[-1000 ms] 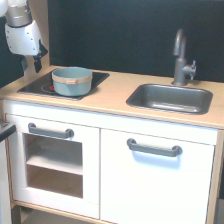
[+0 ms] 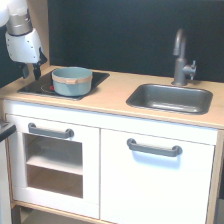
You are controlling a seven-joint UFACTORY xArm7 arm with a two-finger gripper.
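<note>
A teal pot [image 2: 73, 84] with a brownish handle on its near side sits upright on the black stove plate [image 2: 98, 79] at the left of the toy kitchen. My gripper [image 2: 31, 72] hangs at the upper left, just beyond the stove's left end and apart from the pot. Its two dark fingers point down and stand apart, with nothing visible between them.
At the right, a grey sink basin [image 2: 172, 97] is sunk into the wooden counter [image 2: 118, 88], with a dark faucet [image 2: 180, 58] behind it. Bare counter lies between stove and sink. Below are an open-fronted oven [image 2: 55, 165] and a white cupboard door [image 2: 150, 182].
My gripper has come down slightly and a little to the right, toward the stove's left end. The pot and the kitchen have not moved.
</note>
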